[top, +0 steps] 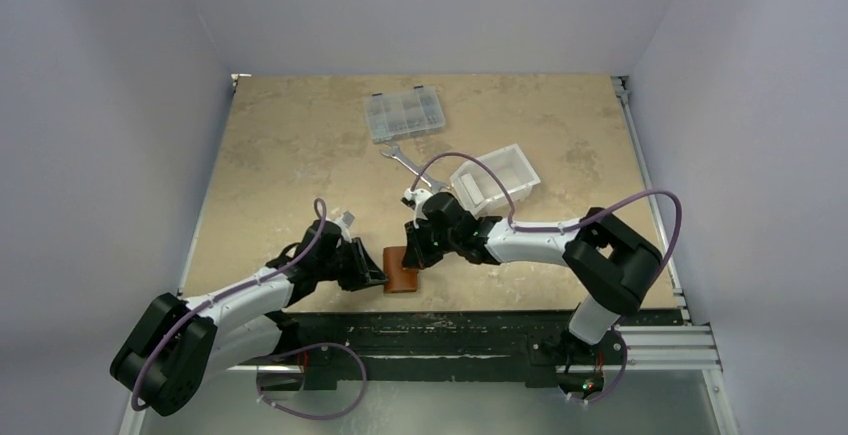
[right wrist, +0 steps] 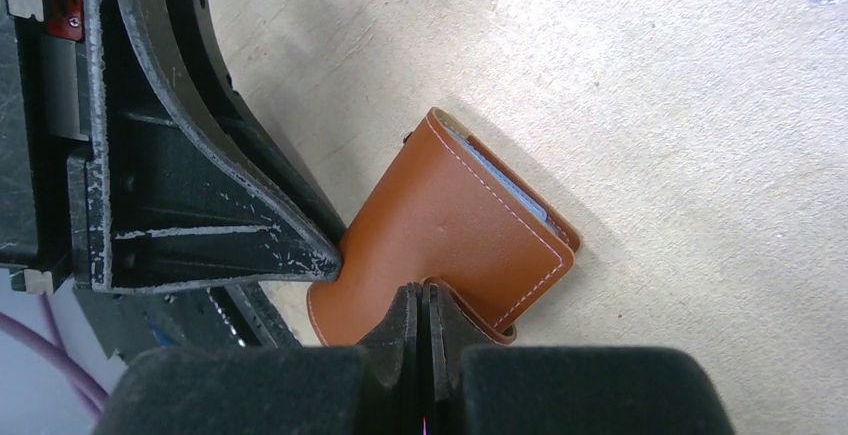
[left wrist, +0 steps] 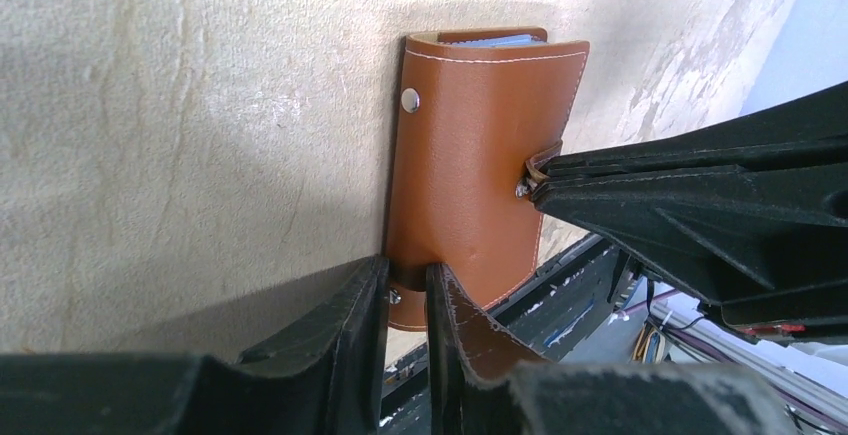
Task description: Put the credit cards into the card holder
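Note:
The brown leather card holder (top: pixel 400 283) lies folded on the table near its front edge. Bluish card edges show inside its open end, also as a pale blue strip (right wrist: pixel 505 183) in the right wrist view. My left gripper has its fingers slightly apart at the holder's lower left corner, brown leather visible in the gap. From the other side my right gripper is shut, its tips against the holder's raised strap (left wrist: pixel 543 158). Whether the strap is pinched between them is unclear.
Behind the arms lie a wrench (top: pixel 406 162) and a clear divided box (top: pixel 405 115). A white bin (top: pixel 520 170) holding a white item stands just behind the right arm. The table's left and back right areas are free.

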